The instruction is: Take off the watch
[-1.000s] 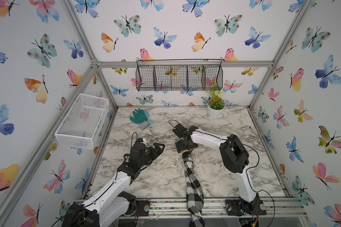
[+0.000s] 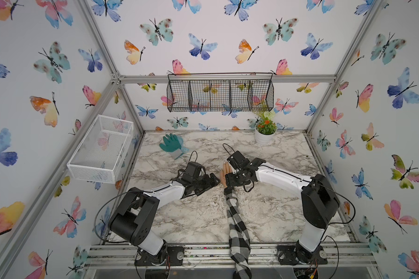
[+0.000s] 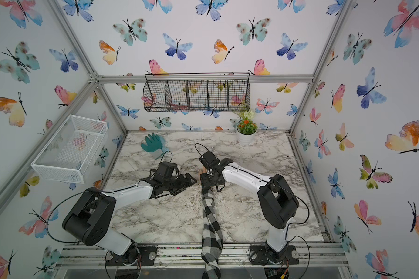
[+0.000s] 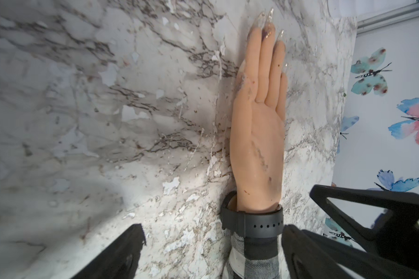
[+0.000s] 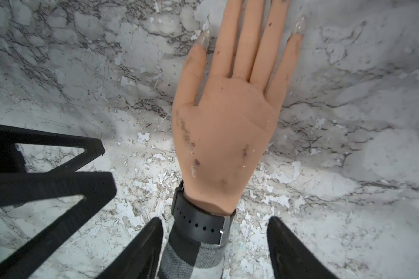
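Note:
A black watch strap (image 5: pixel 201 222) circles the wrist of a mannequin hand (image 5: pixel 223 134) lying on the table, its perforated band and a metal edge showing in the right wrist view. From the side, the left wrist view shows the watch (image 4: pixel 260 224) at the edge of the checked sleeve; no dial is visible. My right gripper is open over the hand, the watch low between its spread fingers, untouched. My left gripper stands open to the left of the hand, facing the watch with nothing between its fingers.
The two grippers are close together around the hand. A teal glove (image 2: pixel 173 144) and a flower pot (image 2: pixel 264 137) lie toward the back. A white mesh basket (image 2: pixel 92 174) hangs left, a black wire rack (image 2: pixel 221 109) at the back. Table on both sides is clear.
The left arm has reached right and a little forward toward the hand. My right gripper has shifted to the right, uncovering part of the hand.

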